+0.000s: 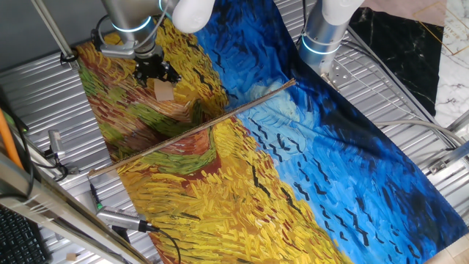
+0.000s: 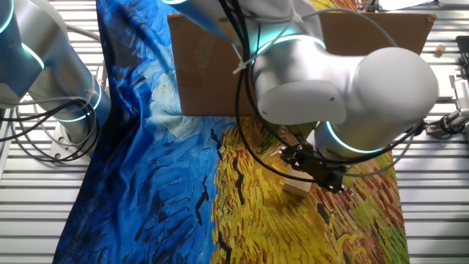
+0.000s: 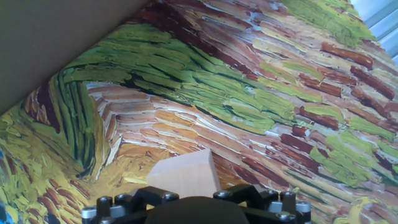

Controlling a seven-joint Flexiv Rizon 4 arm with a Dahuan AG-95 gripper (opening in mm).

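Note:
A pale wooden block (image 1: 163, 90) shows just beneath my gripper (image 1: 157, 76) in exterior view 1, on the yellow and brown part of the painted cloth. From exterior view 2, the block (image 2: 297, 188) appears right by the black fingers (image 2: 322, 173), partly covered by them. At the bottom of the wrist view, the two black fingers stand apart on either side of my gripper, so it looks open. Beyond them lies the block (image 3: 186, 173), its lower end hidden by the gripper. Whether fingers and block touch cannot be made out.
An upright cardboard panel (image 2: 209, 73) crosses the cloth (image 1: 242, 183) close to the gripper; exterior view 1 shows its long top edge (image 1: 212, 125). The base of my arm (image 1: 322, 44) stands at the cloth's far edge. Cables hang around the arm. Beyond the panel, the cloth is clear.

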